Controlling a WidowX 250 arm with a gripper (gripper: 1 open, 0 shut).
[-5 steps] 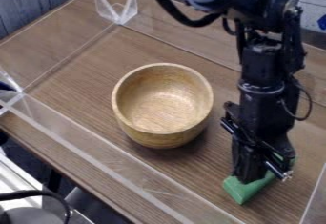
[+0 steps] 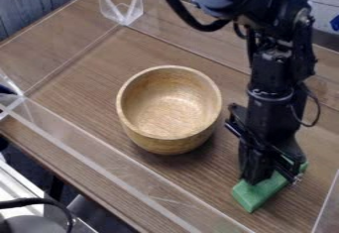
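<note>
A green block [image 2: 256,195] lies on the wooden table near the lower right, partly hidden by my black gripper [image 2: 272,166]. The gripper points down over the block with its fingertips at it; whether they close on it cannot be made out. A wooden bowl [image 2: 169,111] stands to the left of the gripper, apart from it.
Bare table [image 2: 93,78] lies left of the bowl. Clear plastic pieces [image 2: 121,9] are at the back left and along the left edge. A dark cable runs at the bottom left.
The gripper has shifted slightly at the green block, and more of the block's near end shows now. The bowl has not moved.
</note>
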